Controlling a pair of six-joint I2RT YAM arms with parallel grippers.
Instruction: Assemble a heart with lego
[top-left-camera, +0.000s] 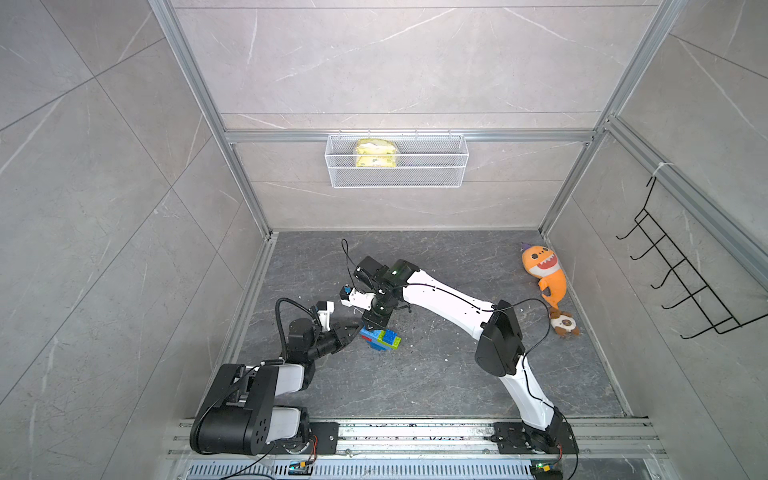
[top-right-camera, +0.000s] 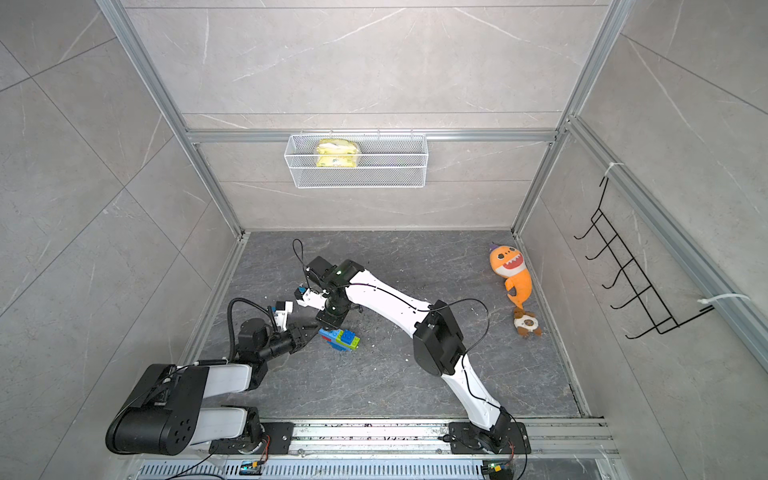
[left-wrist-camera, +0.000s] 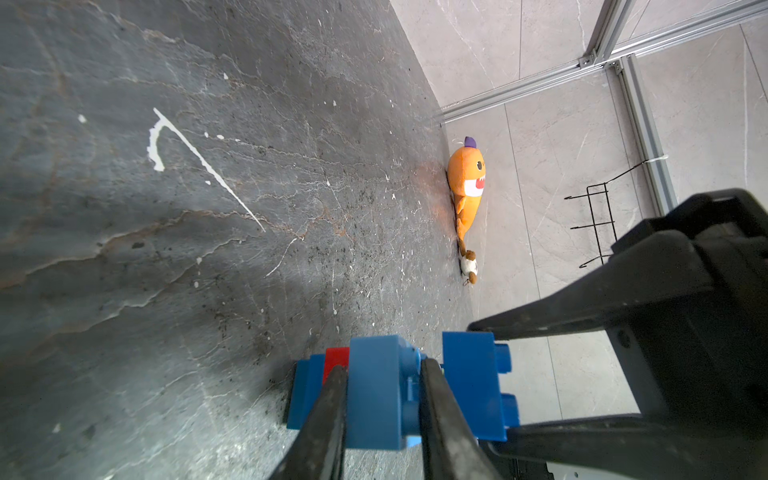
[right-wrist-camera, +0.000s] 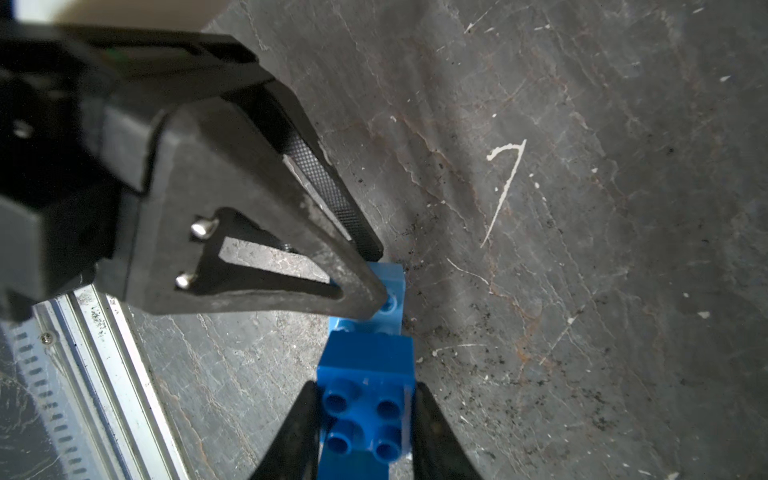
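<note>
A group of Lego bricks, with light blue, dark blue, red and green parts (top-left-camera: 384, 340), lies low in the middle of the floor. My right gripper is shut on a dark blue brick (right-wrist-camera: 364, 360) just above a light blue brick (right-wrist-camera: 388, 272). My left gripper comes in from the left, its fingertips at the light blue brick (left-wrist-camera: 372, 360), part open; whether they grip it is unclear. The two grippers are very close, the right one's body filling the right of the left wrist view.
An orange shark toy (top-left-camera: 542, 264) and a brown-and-white plush (top-left-camera: 564, 322) lie along the right wall. A wire basket (top-left-camera: 424, 160) hangs on the back wall, a black hook rack (top-left-camera: 680, 276) on the right. The rear floor is clear.
</note>
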